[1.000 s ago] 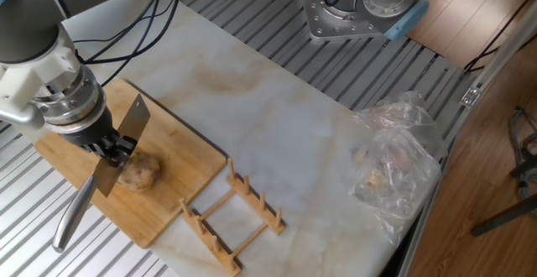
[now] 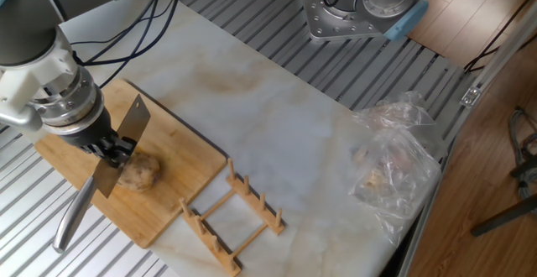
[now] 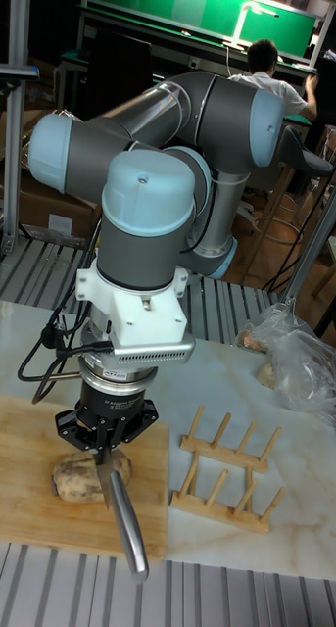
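Observation:
A knife with a broad metal blade (image 2: 134,121) and a silver handle (image 2: 74,218) is held by my gripper (image 2: 120,153), which is shut on it. In one exterior view the knife's handle (image 3: 126,522) points toward the camera, below the gripper (image 3: 102,448). Right by the blade, a brown potato (image 2: 140,172) lies on the wooden cutting board (image 2: 180,147). Seen from the front, that potato (image 3: 78,480) is partly hidden behind the knife and fingers. Whether the blade touches the potato I cannot tell.
A wooden peg rack (image 2: 220,203) stands empty beside the board. Clear plastic bags (image 2: 394,172) with something inside lie at the table's far side. Between them the marbled tabletop (image 2: 277,117) is bare. Black cables hang by the arm.

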